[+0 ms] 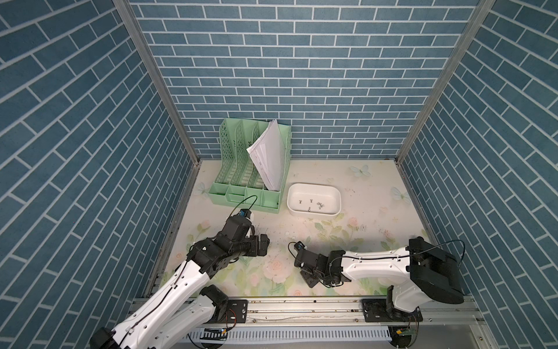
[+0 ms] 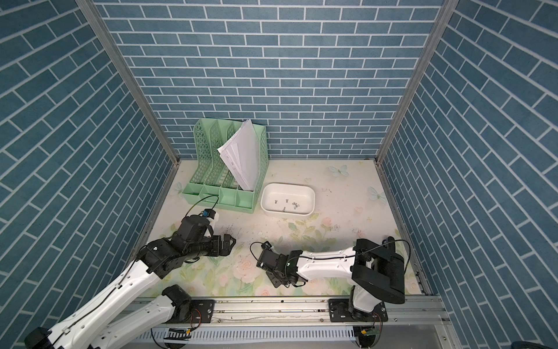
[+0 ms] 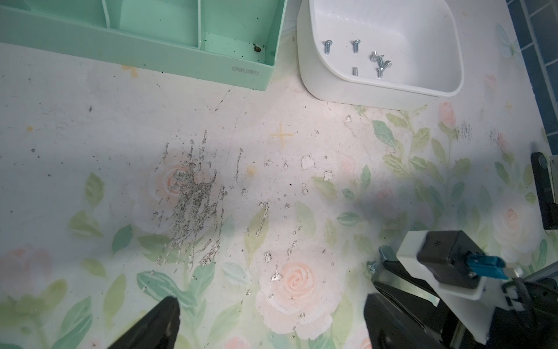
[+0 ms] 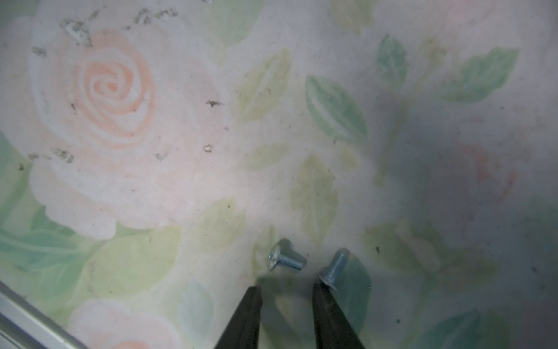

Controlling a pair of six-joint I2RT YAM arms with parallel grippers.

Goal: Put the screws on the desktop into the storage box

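Two silver screws lie on the floral desktop in the right wrist view, one screw (image 4: pixel 287 257) at left, another screw (image 4: pixel 335 268) at right. My right gripper is part open just below them, the right screw touching or nearly touching a fingertip, nothing clearly between the fingers. The white storage box (image 1: pixel 314 213) stands behind, with several screws (image 3: pixel 380 62) inside. My left gripper hangs open over the desk at left, nothing visible between its fingers.
A green file organizer (image 1: pixel 221 196) holding papers stands back left, beside the box. The desk's right rear is clear. Tiled walls bound the desk on three sides, and a metal rail runs along the front edge.
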